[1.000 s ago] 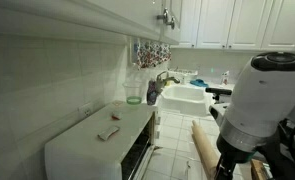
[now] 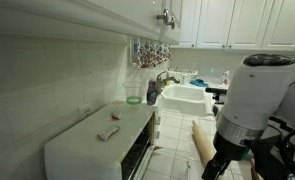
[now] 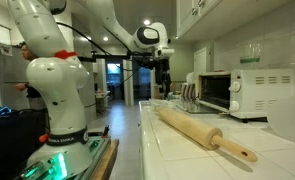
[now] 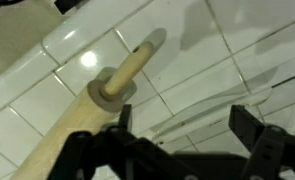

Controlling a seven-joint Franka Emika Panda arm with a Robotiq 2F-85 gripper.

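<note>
A wooden rolling pin (image 3: 192, 128) lies on the white tiled counter (image 3: 177, 160), one handle towards the camera of exterior view 2. In the wrist view the pin (image 4: 75, 130) runs from the lower left up to its handle (image 4: 133, 66), left of my fingers. My gripper is open above the tiles, its fingers (image 4: 272, 150) wide apart with no object held. A slender whitish, glossy object (image 4: 207, 112) lies on the tiles beneath the gap. From exterior view 1, my gripper (image 2: 217, 168) appears low at the right, beside the pin (image 2: 204, 148).
A white toaster oven (image 2: 92, 145) stands against the wall, small items (image 2: 108, 132) on its top. Behind it are a green-tinted container (image 2: 133, 93) and a sink (image 2: 185, 96). A large white rounded object (image 3: 289, 120) sits at the right of exterior view 2. Cabinets (image 2: 147, 10) hang above.
My arm's end has shifted and tilted slightly in exterior view 1, with the gripper a little further left. The rolling pin and the other items look unmoved.
</note>
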